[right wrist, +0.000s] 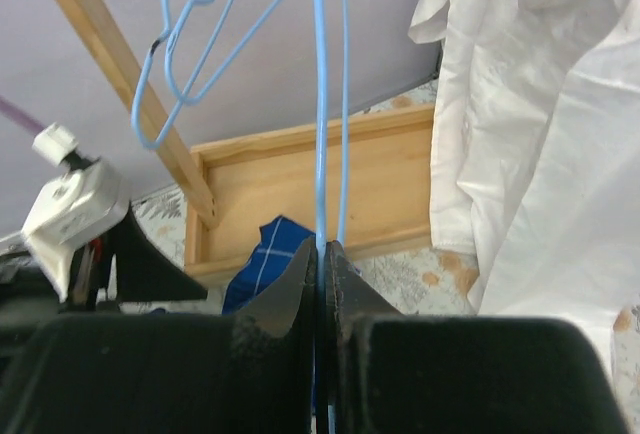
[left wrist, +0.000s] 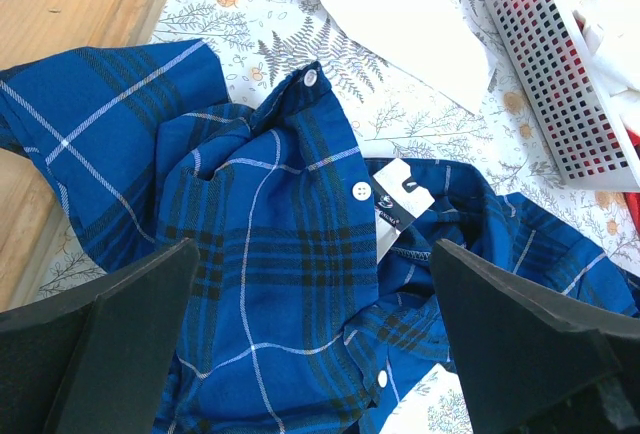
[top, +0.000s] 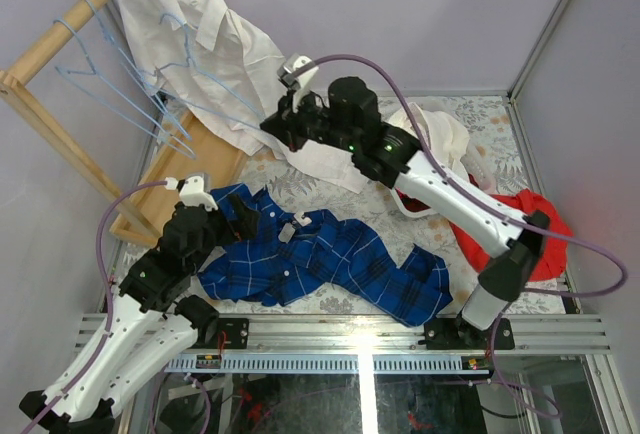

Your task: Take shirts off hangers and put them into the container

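The blue plaid shirt [top: 300, 254] lies crumpled on the table, free of any hanger, its buttons and a white tag [left wrist: 398, 194] showing in the left wrist view. My left gripper is open above it, nothing between its fingers. In the top view my right gripper [top: 272, 134] is raised in front of the white shirt [top: 190, 34]. It is shut on one end of an empty light-blue wire hanger [right wrist: 320, 154], whose thin wire runs between the fingers in the right wrist view. The hanger's hook [top: 172, 22] points up toward the wooden rack.
The wooden rack bar [top: 75, 19] at upper left carries several empty blue hangers and the white shirt. A white basket [left wrist: 570, 84] with cloth stands at the back right, partly behind my right arm. A red cloth [top: 540, 219] lies beside it.
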